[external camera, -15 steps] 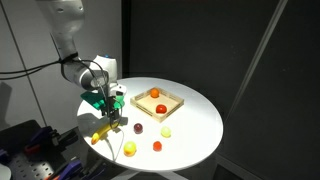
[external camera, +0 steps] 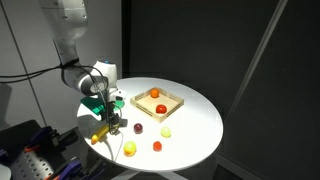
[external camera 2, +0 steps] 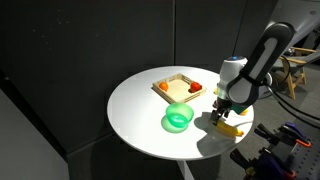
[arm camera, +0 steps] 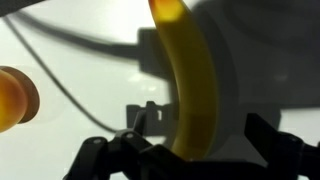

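A long yellow banana-like object (arm camera: 192, 80) lies on the white table, its reddish-orange end at the top of the wrist view. My gripper is open above it, one dark finger on each side and the object's near end between them. Clear space shows between each finger and the yellow sides. From the first exterior view, the gripper (external camera: 113, 126) hangs low beside the object, close to the table. The second exterior view has the yellow object (external camera 2: 230, 129) near the table edge, under the arm.
An orange round fruit (arm camera: 10, 100) lies left of the gripper. Around the table are a yellow-orange fruit (external camera: 130, 148), a red one (external camera: 157, 146), a yellow-green one (external camera: 166, 132) and a dark one (external camera: 138, 131). A green bowl (external camera 2: 178, 121) stands near a wooden box (external camera 2: 174, 94) holding red fruit.
The arm has come down slightly toward the yellow object. The fruits and the box have stayed in place.
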